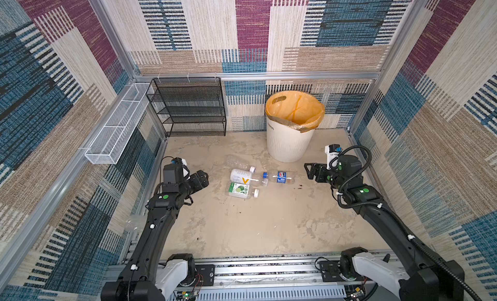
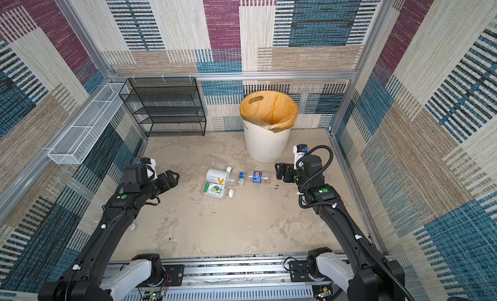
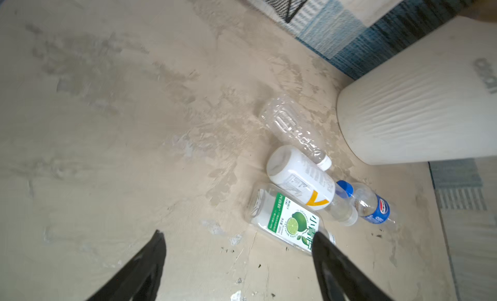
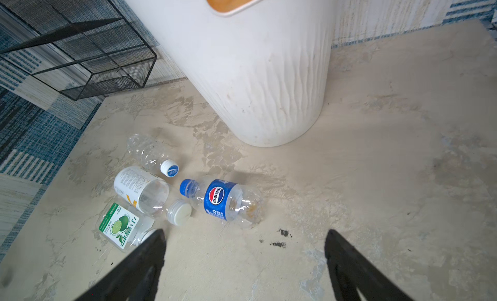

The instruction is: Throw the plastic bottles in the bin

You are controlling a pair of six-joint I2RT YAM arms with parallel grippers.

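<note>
The white bin [image 1: 287,140] stands at the back, lined with an orange bag. On the table lie a clear bottle [image 3: 290,124], a white-labelled bottle [image 3: 300,176], a green-labelled bottle [image 3: 290,218] and a blue-labelled bottle [image 4: 225,200]. The first three lie side by side; the blue-capped one is to their right. A transparent bottle [image 1: 135,222] shows beside the left arm, at the left edge. My left gripper is over the left of the table, fingers apart and empty. My right gripper is open and empty, right of the blue-labelled bottle.
A black mesh rack [image 1: 189,106] stands at the back left, with a white wire basket [image 1: 119,124] along the left wall. The front of the table [image 1: 248,223] is bare. Metal rails [image 1: 258,270] run along the front.
</note>
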